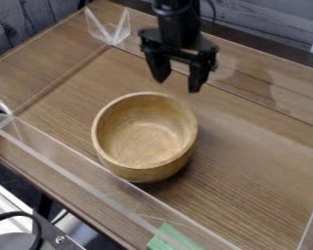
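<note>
A round wooden bowl point(144, 156) sits on the wooden table point(238, 176), a little left of centre. Behind it, at the top middle, my black gripper point(178, 73) hangs above the table, its two dark fingers spread apart and blurred. It stands open, and I see nothing between its fingers. The gripper is clear of the bowl.
A clear plastic piece point(107, 29) stands at the back left. A green object point(170, 240) lies at the front edge, near clear plastic edging. A dark cable runs at the bottom left. The right side of the table is bare.
</note>
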